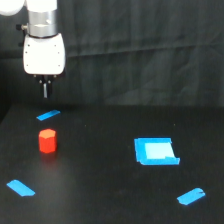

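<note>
A red block (47, 141) sits on the black table at the left. Farther right lies a flat square (157, 151) with a blue border and a white middle. High above the table at the upper left hangs my gripper (45, 91), pointing down, above and slightly behind the red block and well apart from it. Its narrow fingers look close together, but they are too small to tell whether they are open or shut. No object shows at their tips.
Blue tape strips mark the table: one strip (48, 115) behind the red block, another (20, 188) at front left, and a third (190, 196) at front right. A dark curtain (140, 50) hangs behind. Between block and square the table is clear.
</note>
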